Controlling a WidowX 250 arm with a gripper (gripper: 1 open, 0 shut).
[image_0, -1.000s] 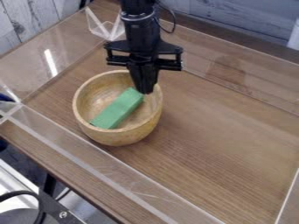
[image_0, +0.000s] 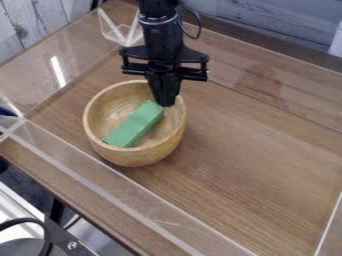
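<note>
A round tan bowl (image_0: 104, 139) stands on the wooden table, left of centre, with a green rectangular block (image_0: 135, 126) lying inside it at a slant. The black gripper (image_0: 164, 99) points down over the back right of the bowl, above and behind the block. It is shut, and nothing shows between its fingers.
Bare wooden table (image_0: 254, 150) fills the right side and the front. Clear strips run along the left, and a white object is at the back right edge. A black cable lies at the bottom left corner.
Nothing differs; the gripper is at the same height as before, and the bowl and block stay in place.
</note>
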